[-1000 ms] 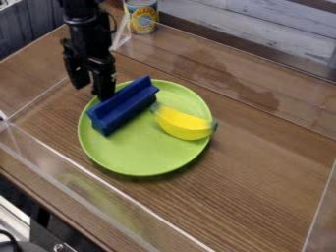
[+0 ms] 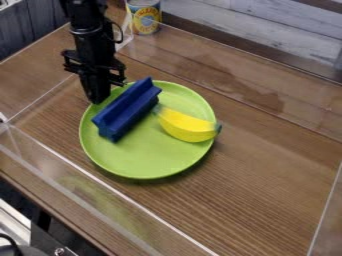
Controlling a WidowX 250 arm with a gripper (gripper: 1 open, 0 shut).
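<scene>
The black arm reaches down from the top left, its gripper [image 2: 98, 95] shut, low at the upper-left rim of a green plate [image 2: 147, 160]. A blue block [image 2: 127, 109] lies on the plate, slanting from upper right to lower left, just right of the gripper. A yellow banana [image 2: 187, 126] lies on the plate to the right of the block. Whether the fingertips touch the plate or block is hard to tell.
A can [image 2: 143, 16] stands at the back, behind the arm. The wooden table [image 2: 261, 150] is clear on the right and front, with a raised edge along the back right.
Over the last second the arm has shifted a little at the plate's upper-left rim. The plate and banana look unchanged, but the block has turned slightly.
</scene>
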